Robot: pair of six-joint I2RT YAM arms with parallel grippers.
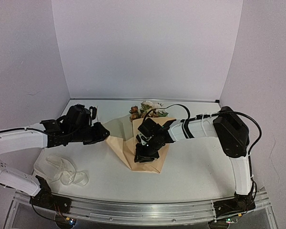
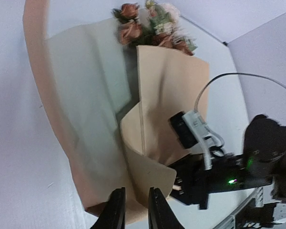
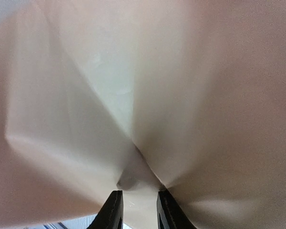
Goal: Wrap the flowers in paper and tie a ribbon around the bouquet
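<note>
A bouquet of fake flowers (image 1: 148,108), rust and cream coloured, lies at the back of the table, its stems hidden in tan wrapping paper (image 1: 158,166). The paper's left side rises toward my left gripper (image 1: 105,134), which touches its edge. In the left wrist view the left fingers (image 2: 117,207) stand apart in front of the paper; whether they pinch it is unclear. My right gripper (image 1: 142,155) is low over the paper's front part. The right wrist view is filled with paper, and the right fingers (image 3: 112,210) are spread, with only paper seen beyond them.
A loose pale ribbon (image 1: 62,171) lies coiled at the front left of the table. The right half of the table (image 1: 200,164) is clear. A metal rail (image 1: 143,205) runs along the front edge.
</note>
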